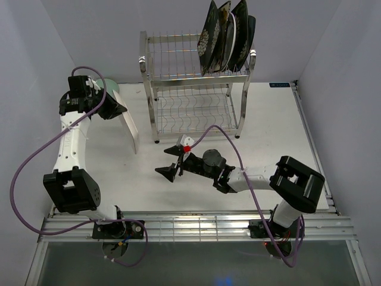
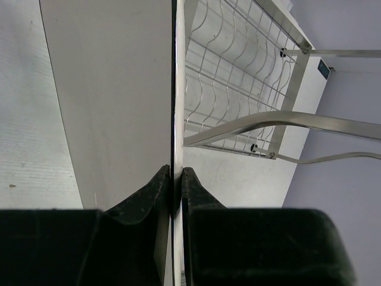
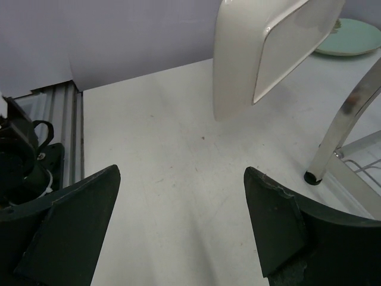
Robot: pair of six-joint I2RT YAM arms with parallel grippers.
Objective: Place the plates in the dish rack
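Note:
A white square plate [image 1: 128, 128] hangs on edge from my left gripper [image 1: 117, 109], left of the dish rack [image 1: 152, 119]; in the left wrist view the gripper is shut on the plate's rim. The plate [image 3: 238, 65] also shows high in the right wrist view. My right gripper [image 1: 166, 161] stands open and empty over the table, below the rack's front left. Several dark plates [image 1: 208, 42] and a white one stand upright in the rack's upper right part.
A pale green plate lies at the back left, partly behind the left arm. The rack's lower tier is empty, as is its upper left. The table [image 1: 280, 125] is clear on the right.

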